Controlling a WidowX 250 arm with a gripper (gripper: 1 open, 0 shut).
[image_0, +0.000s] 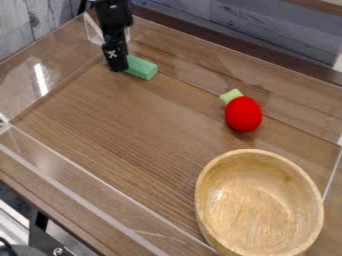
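A black gripper reaches down at the upper left, open, over a green block on the wooden table. The block's left part is hidden under the gripper. Whether the fingertips touch it cannot be told.
A red rounded object sits at the right with a small pale green piece just behind it. A large light wooden bowl occupies the lower right. The middle and left of the table are otherwise clear.
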